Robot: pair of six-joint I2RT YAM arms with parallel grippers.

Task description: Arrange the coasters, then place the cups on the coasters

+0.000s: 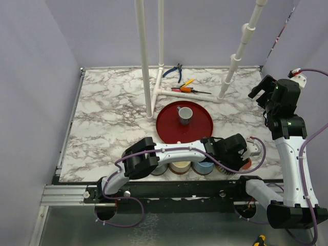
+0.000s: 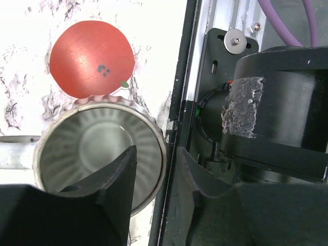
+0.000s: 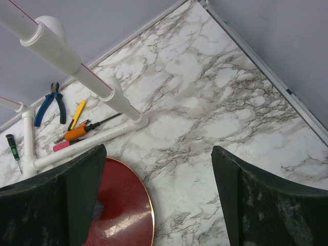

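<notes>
A grey cup (image 2: 97, 138) with a fluted outer side stands beside the red round coaster (image 2: 92, 59) in the left wrist view. Its handle points left. Around the cup's near rim are the parted fingers of my left gripper: one over the cup's inside, the other outside, with space showing about the rim. From the top, the left hand covers most of the cup (image 1: 226, 170), and the red coaster (image 1: 247, 164) peeks out to its right. Off at the right, above the table, my right gripper is open and empty.
Several other cups, such as the blue one (image 1: 203, 167), line the front edge. A dark red tray (image 1: 169, 125) holds a grey mug (image 1: 185, 115). White pipes (image 1: 189, 96) and tools (image 1: 187, 89) occupy the back. The table's left side is clear.
</notes>
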